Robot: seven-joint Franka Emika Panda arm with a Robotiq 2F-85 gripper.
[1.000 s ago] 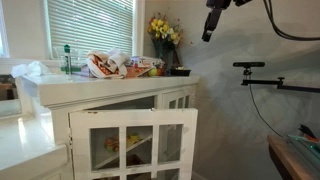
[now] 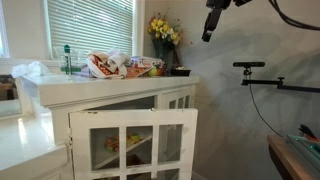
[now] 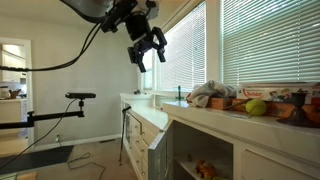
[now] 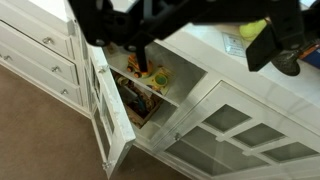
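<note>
My gripper (image 3: 152,64) hangs high in the air, well above the counter and apart from everything. Its two dark fingers stand wide apart, with nothing between them; the wrist view also shows the gripper open. A white cabinet door with glass panes (image 2: 133,117) stands swung open below. From above, that door (image 4: 118,122) juts out beside the cabinet opening. Orange and yellow toy-like items (image 4: 160,78) lie on the shelf inside, too small to make out well.
On the white counter (image 3: 235,121) stand a pale green ball (image 3: 257,107), a crumpled cloth or bag (image 3: 211,89) and boxes. Yellow flowers (image 2: 163,30) rise at the back. A second paned door (image 4: 222,125) is closed. Open floor (image 4: 50,130) lies in front of the drawers.
</note>
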